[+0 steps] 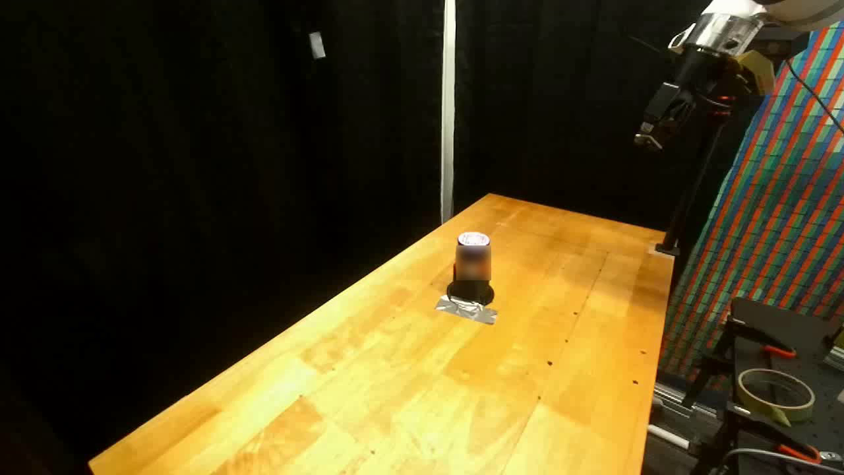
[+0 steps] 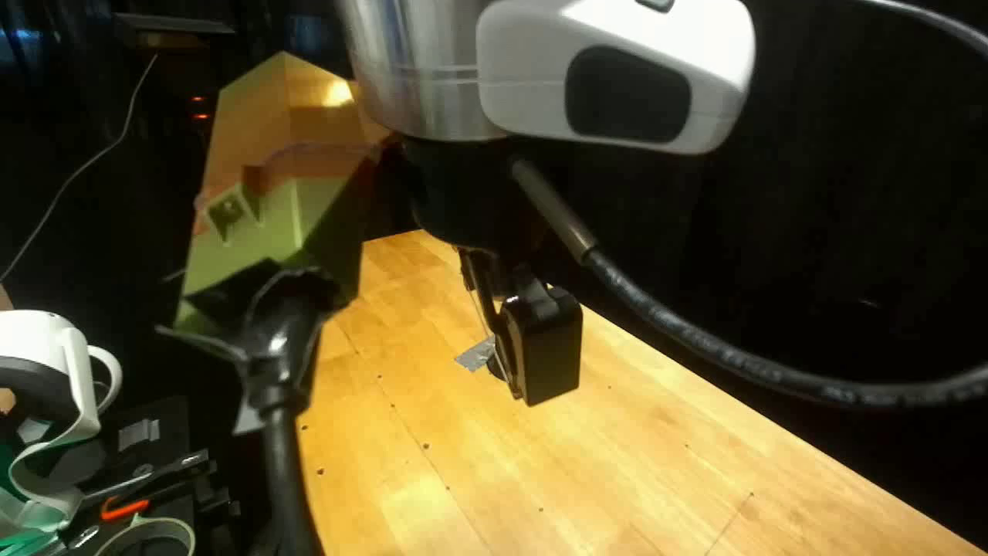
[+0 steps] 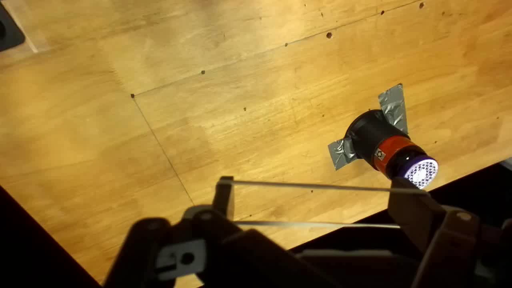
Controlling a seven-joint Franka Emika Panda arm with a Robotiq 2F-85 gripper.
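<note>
A black cylinder with an orange band and a white, purple-rimmed top stands upright on the wooden table, its base held by strips of silver tape. Exterior view 1 shows the same cylinder near the table's middle. In exterior view 2 it is mostly hidden behind my gripper. My gripper is open, with two thin pale bands stretched between its fingers and no object held there. It hangs high above the table's far right end, well apart from the cylinder.
Most of the wooden table is bare. A dark pole rises at its far right corner. Beside the table, a dark side surface holds a tape roll and clamps. Black curtains surround the far and left sides.
</note>
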